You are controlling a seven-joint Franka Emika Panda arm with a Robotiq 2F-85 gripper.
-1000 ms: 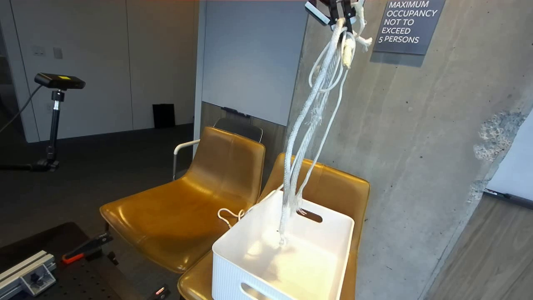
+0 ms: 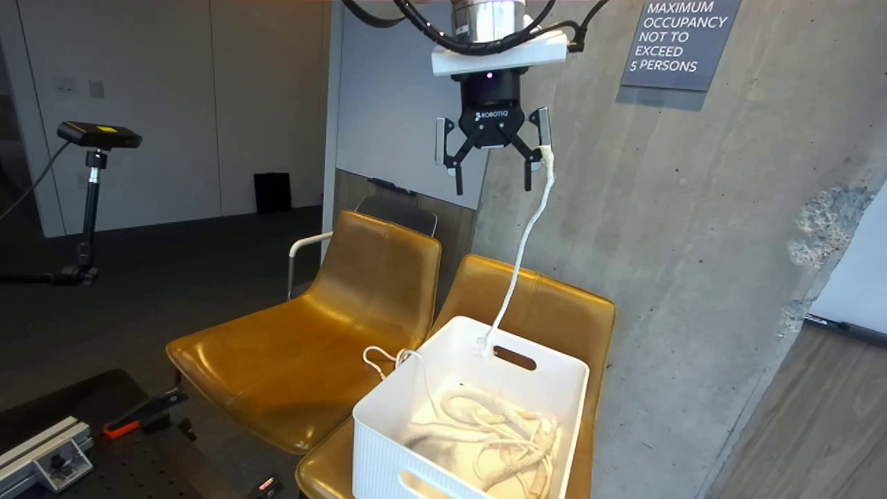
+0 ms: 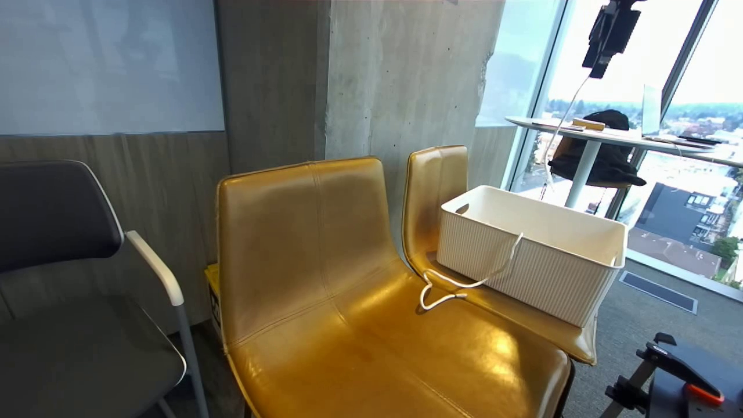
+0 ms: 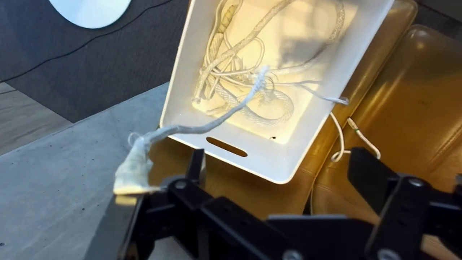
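My gripper stands open high above a white bin, with its fingers wide apart and nothing between them. A thin white rope hangs from the outer side of one finger, its lower end dangling in the air above the bin. Its frayed, wrapped end clings to that finger's outer plate in the wrist view. Several pale ropes lie in loose loops on the bin floor. One thin cord drapes over the bin's side onto the chair seat. In exterior view 2 the gripper is small and dark against the window.
Under the bin is a tan chair, and a second tan chair stands beside it. A concrete wall rises close behind. At the lower left is a dark table with a clamp. A camera stand stands at the left.
A bundle of ropes hung from the gripper earlier; most now lie in the bin. The gripper has come lower and left in exterior view 1, with one rope still hanging from a finger.
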